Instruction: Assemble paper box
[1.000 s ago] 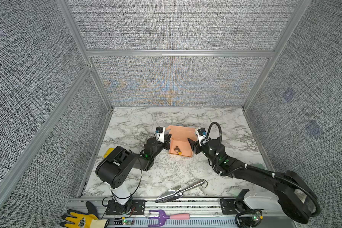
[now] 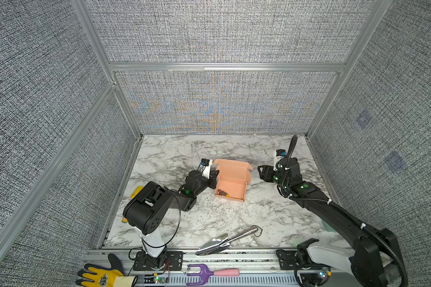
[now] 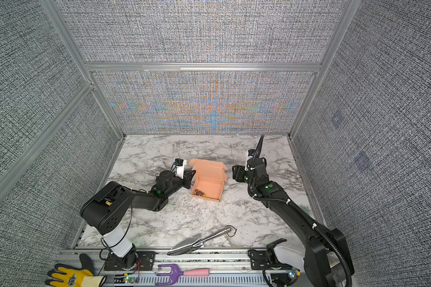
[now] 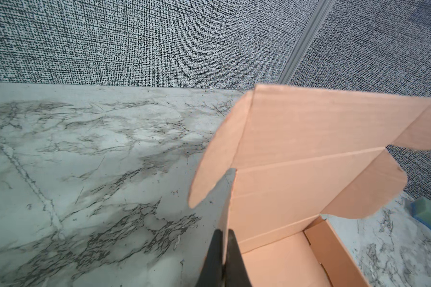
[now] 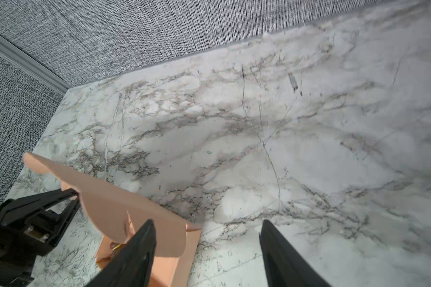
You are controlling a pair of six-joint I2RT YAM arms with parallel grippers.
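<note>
A salmon paper box sits mid-table, its lid standing up with flaps out at the sides, and small brown and yellow bits inside. My left gripper is shut at the box's left side, on a thin paper edge running up between its fingertips in the left wrist view. My right gripper stands open to the right of the box and apart from it, with table and part of the box seen between its fingers.
A metal trowel lies at the front table edge. A green object is at the right. The table behind the box is clear.
My right gripper went from the box's right side out to the right. The box shifted slightly right; my left gripper moved slightly with it.
</note>
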